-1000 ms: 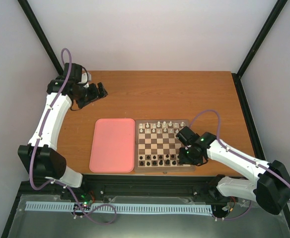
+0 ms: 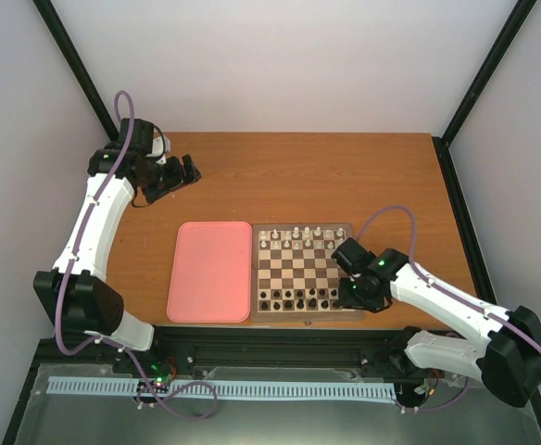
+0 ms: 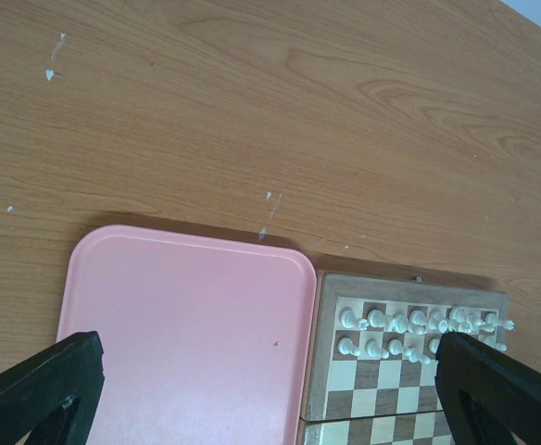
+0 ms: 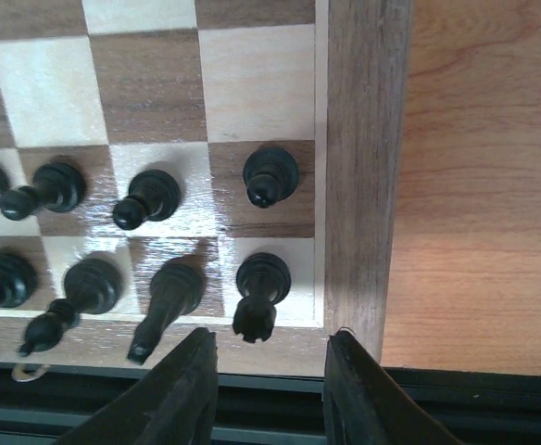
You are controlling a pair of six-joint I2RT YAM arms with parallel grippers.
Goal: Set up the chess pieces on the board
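Observation:
In the right wrist view a black rook [image 4: 261, 283] stands upright on the light corner square, with a black pawn [image 4: 271, 174] on the dark square behind it. My right gripper is open over the board's near edge; nothing sits between its fingers, and the rook is just beyond the tips. The chessboard [image 2: 294, 317] bears two rows of black pieces on its near side and white pieces [image 3: 409, 321] on its far side. My left gripper hangs high at the back left, fingers wide apart, empty.
Left of the board lies a pink tray [image 2: 210, 273], with no pieces in it. The wooden table [image 2: 317, 176] is bare behind the board and tray. A dark frame rail [image 4: 270, 403] runs along the board's near edge.
The right gripper has shifted slightly right. The rook stays on its corner square. The left arm is essentially still.

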